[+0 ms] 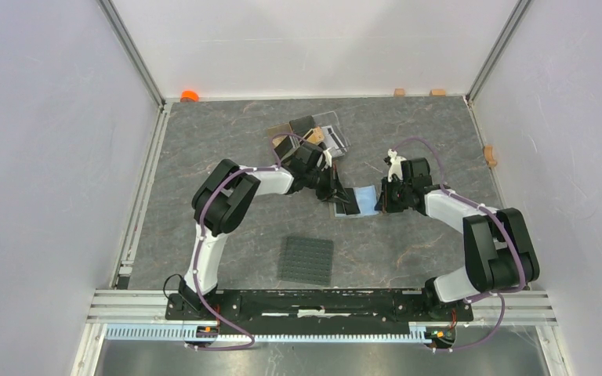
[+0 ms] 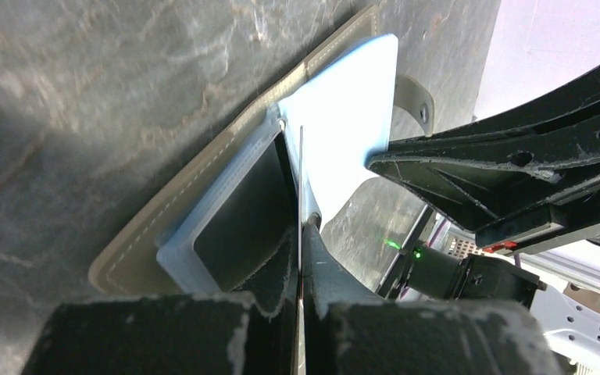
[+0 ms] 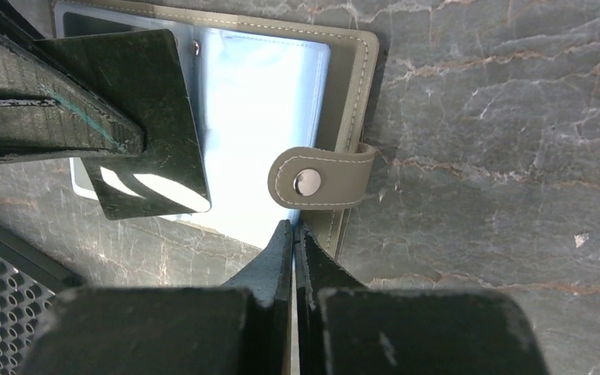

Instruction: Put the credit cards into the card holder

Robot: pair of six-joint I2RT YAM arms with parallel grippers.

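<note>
The open card holder [image 3: 348,101] is tan with stitched edges, a snap strap [image 3: 320,178] and clear bluish sleeves. My left gripper is shut on a black card, which appears edge-on in the left wrist view, over the sleeve opening near the fold. Another dark card [image 2: 246,215] shows inside the sleeve below it. At the lower corner of a raised bluish sleeve page [image 3: 262,117], my right gripper is shut, the page's thin edge between its fingertips. Whether the held card's edge is inside a pocket cannot be made out.
Behind the left gripper, several more cards [image 1: 302,125] lie in a clear tray [image 1: 328,119]. A dark textured mat [image 1: 306,261] rests near the front. Table to the right and front of the holder is free.
</note>
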